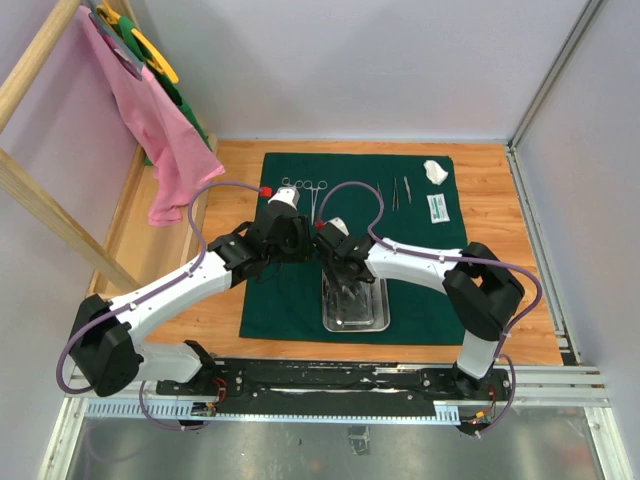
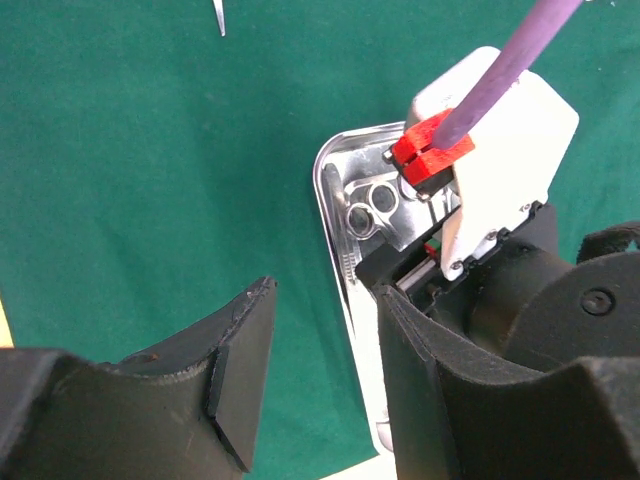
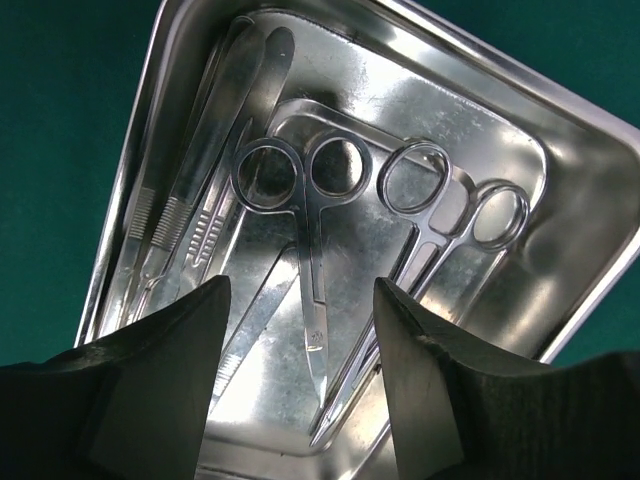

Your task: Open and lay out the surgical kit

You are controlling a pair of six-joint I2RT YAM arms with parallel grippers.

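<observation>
The steel tray (image 1: pixel 356 323) on the green cloth holds two scissor-type instruments (image 3: pixel 315 250) and several flat forceps (image 3: pixel 210 120). My right gripper is open over the tray, its fingertips above the instruments, nothing visible held. My left gripper hangs over the cloth just left of the tray, its fingertips apart with only cloth and tray rim seen between them. The right arm's housing covers much of the tray in the left wrist view.
Ringed instruments (image 1: pixel 312 190), thin tools (image 1: pixel 407 190), a white gauze (image 1: pixel 435 171) and a packet (image 1: pixel 438 208) lie along the back of the cloth (image 1: pixel 275 325). Pink and green cloths hang on a wooden rack at the left.
</observation>
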